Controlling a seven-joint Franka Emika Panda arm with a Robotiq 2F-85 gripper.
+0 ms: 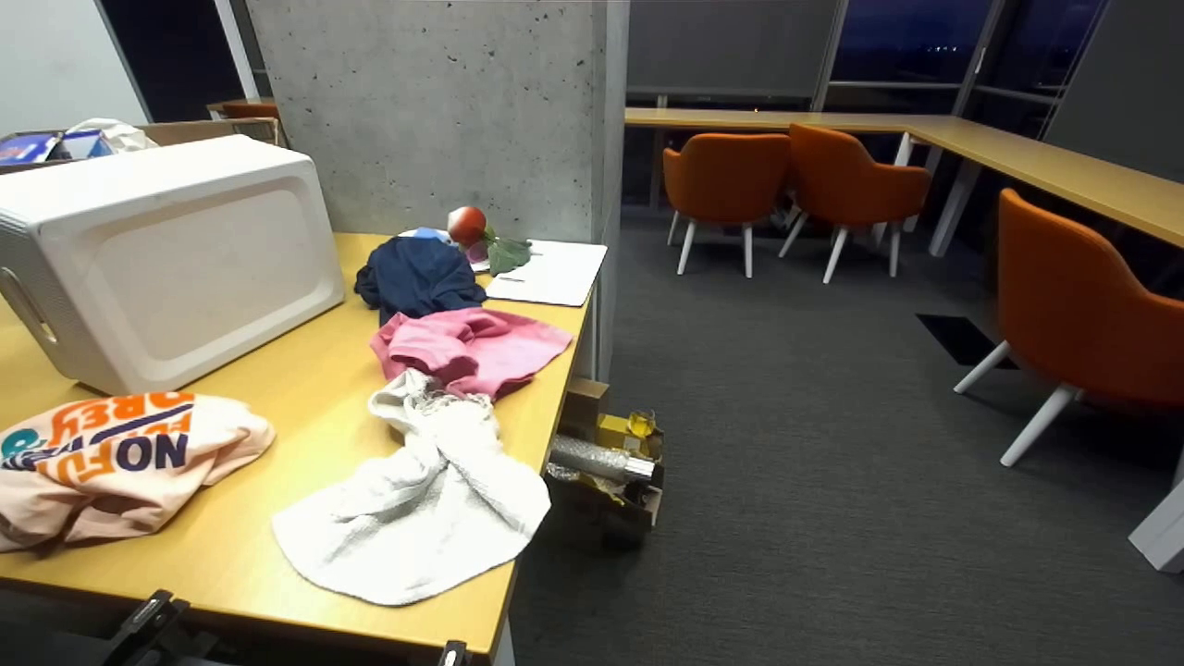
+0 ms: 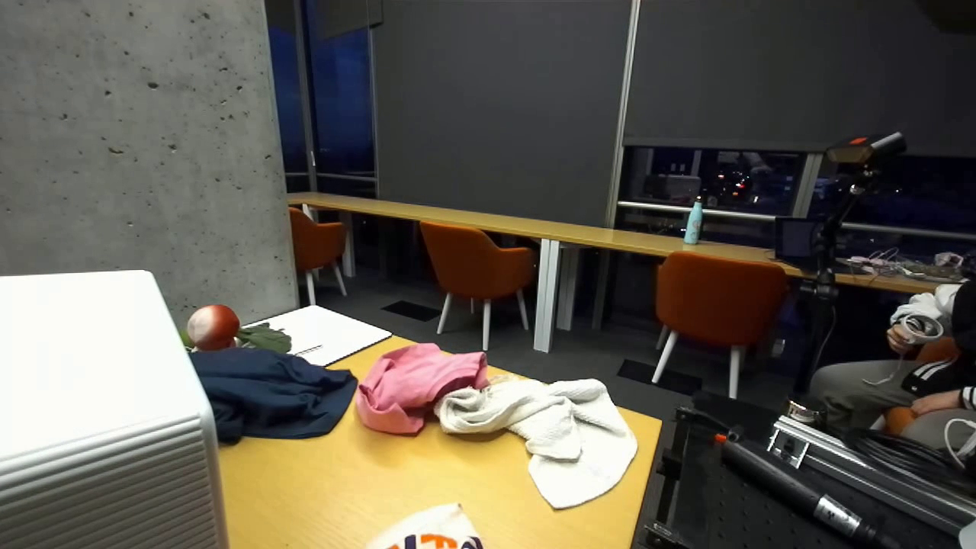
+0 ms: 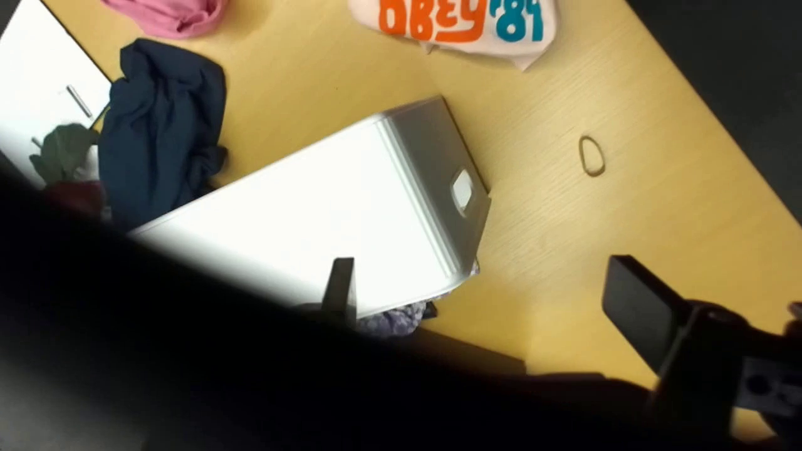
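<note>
My gripper stands open in the wrist view, its fingers [image 3: 637, 312] wide apart with nothing between them. Below it is the big white bin [image 3: 331, 203], lying on its side on the table. A peach cloth with printed letters [image 1: 133, 455] lies in front of the bin. To the right, a white towel [image 1: 427, 522], a pink cloth [image 1: 483, 344] and a navy cloth [image 1: 416, 276] form a row, the first two touching. Neither exterior view shows the gripper. Purple patterned material [image 3: 395, 321] shows past the bin's edge in the wrist view.
A red-and-white ball [image 2: 214, 326] and green leaves [image 1: 510, 255] sit by a white board [image 1: 566, 272] near the concrete pillar [image 1: 444, 122]. A small loop [image 3: 591, 155] lies on otherwise clear wood. A brown flap [image 3: 466, 353] is near the bin.
</note>
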